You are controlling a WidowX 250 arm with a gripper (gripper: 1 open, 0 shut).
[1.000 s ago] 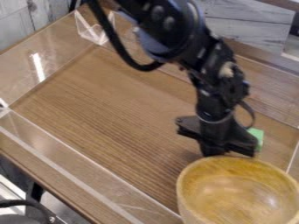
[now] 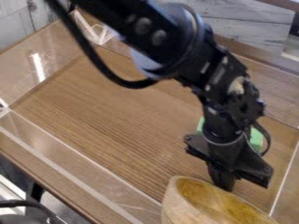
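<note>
My gripper (image 2: 228,175) hangs low at the right of the camera view, its tips pointing down just behind a yellow tub (image 2: 216,206) at the bottom edge, with nothing visible between the fingers. It looks shut, though the tips are dark. A green object (image 2: 211,129) lies behind the gripper, mostly hidden by it.
The wooden tabletop (image 2: 93,122) is clear to the left and centre. A clear plastic edge runs along the left side, and a pale wall stands at the back right.
The arm has come toward the camera and now looms larger and lower. The yellow tub sits lower in the picture, more of it out of frame.
</note>
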